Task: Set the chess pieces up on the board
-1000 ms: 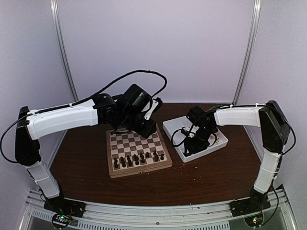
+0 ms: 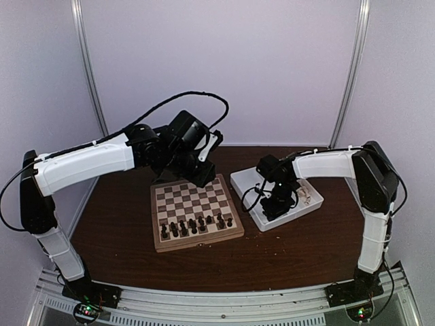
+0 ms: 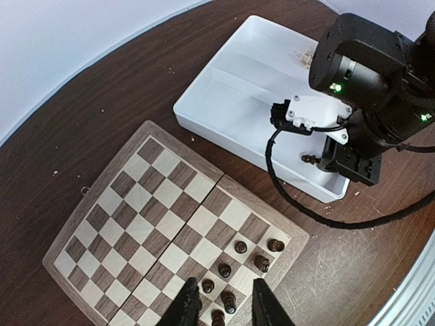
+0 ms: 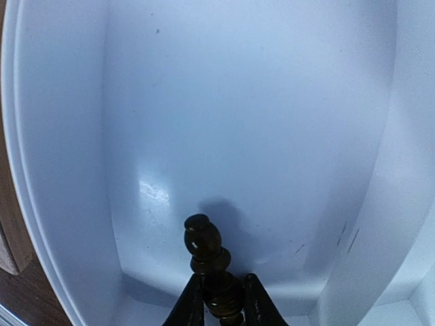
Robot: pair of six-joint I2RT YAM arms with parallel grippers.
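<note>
The chessboard (image 2: 190, 204) lies on the table, with several dark pieces (image 2: 183, 228) standing along its near side. Another dark chess piece (image 4: 204, 244) is in the white tray, between the fingers of my right gripper. Its rounded top pokes out past the fingertips; whether they grip it firmly cannot be told. Over the board, my left gripper is open and empty; the dark pieces seen between its fingers stand on the board below. In the top view the left arm covers the board's far edge.
The white tray (image 3: 234, 129) stands right of the board, its wall close around the right gripper. Light pieces (image 3: 304, 58) lie in its far compartment. Bare table (image 2: 285, 251) spreads in front.
My left arm has shifted a little left and up in the top view. The right arm has moved slightly left and lower within the tray. The pieces on the board look unchanged.
</note>
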